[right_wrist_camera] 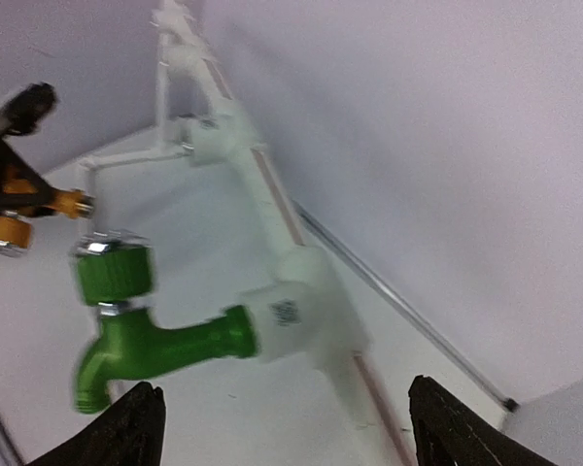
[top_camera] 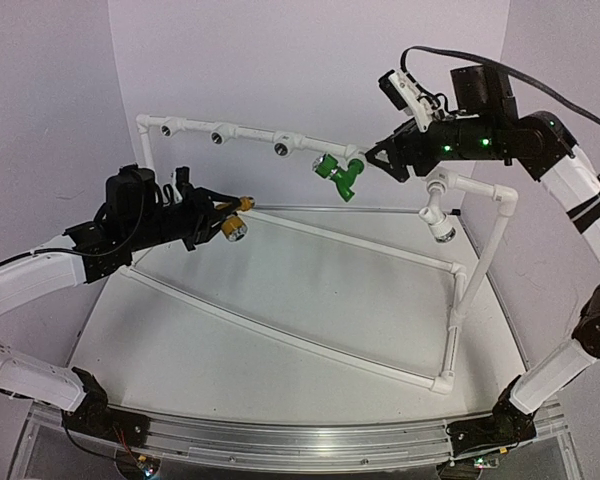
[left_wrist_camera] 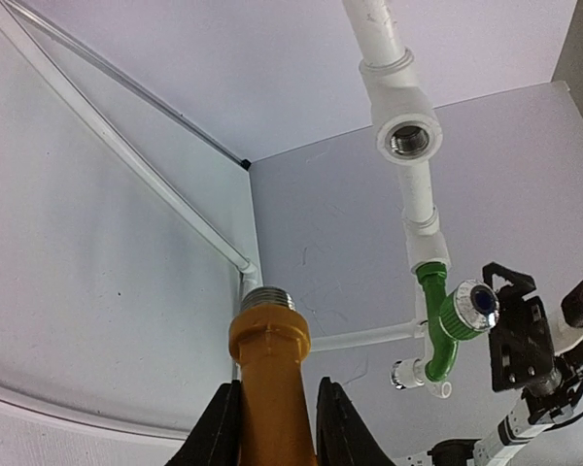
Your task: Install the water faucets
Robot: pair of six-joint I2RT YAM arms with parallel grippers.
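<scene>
My left gripper [top_camera: 216,205] is shut on an orange faucet [top_camera: 234,228], whose threaded end [left_wrist_camera: 269,296] points away from the fingers in the left wrist view. A green faucet [top_camera: 342,180] is fitted in a tee near the right of the white top pipe [top_camera: 250,133]. My right gripper [top_camera: 378,160], blurred in its own view, stands open just right of and above the green faucet [right_wrist_camera: 155,345], with nothing visible between its fingers. Open tee sockets [top_camera: 281,148] line the pipe to the left of the green one.
A white fitting [top_camera: 440,225] hangs at the right corner of the pipe frame. The lower pipe rectangle [top_camera: 280,335] rests on the board, which is otherwise clear. Side walls enclose both arms.
</scene>
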